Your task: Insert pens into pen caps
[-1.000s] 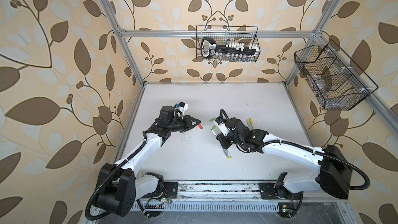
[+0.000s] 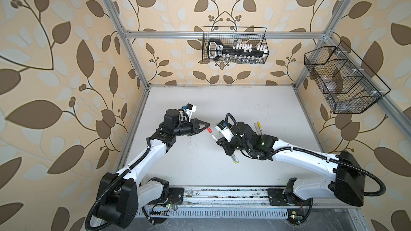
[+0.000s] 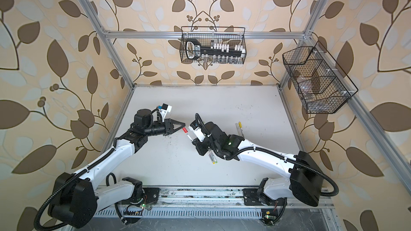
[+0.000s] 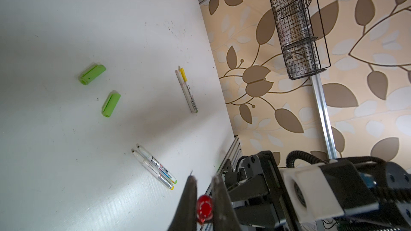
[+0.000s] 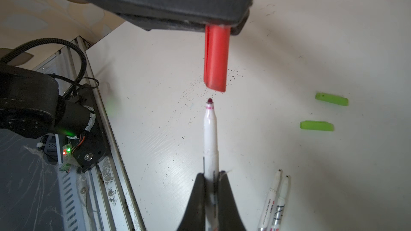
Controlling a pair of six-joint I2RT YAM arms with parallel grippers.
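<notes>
A red cap [image 5: 217, 57] is pinched in my left gripper, its open end pointing out from the fingers. My right gripper is shut on a white pen [image 5: 210, 134], whose dark red tip is bare. In the right wrist view that tip sits just short of the cap's mouth, slightly to the left of its middle, with a small gap between. Cap and pen are roughly in line, held above the table in the top left view. From the left wrist view only the cap's red end shows; the pen is hidden there.
Two green caps [image 4: 92, 74] lie loose on the white table [image 4: 51, 154]. Two uncapped pens [image 4: 153, 167] rest side by side near the front. Another pair of pens [image 4: 187, 90] lies toward the right edge. The table's left half is clear.
My right gripper has brought the pen left and up toward the cap. My left gripper has shifted slightly right, and the wide gap between cap and pen has narrowed to a small one.
</notes>
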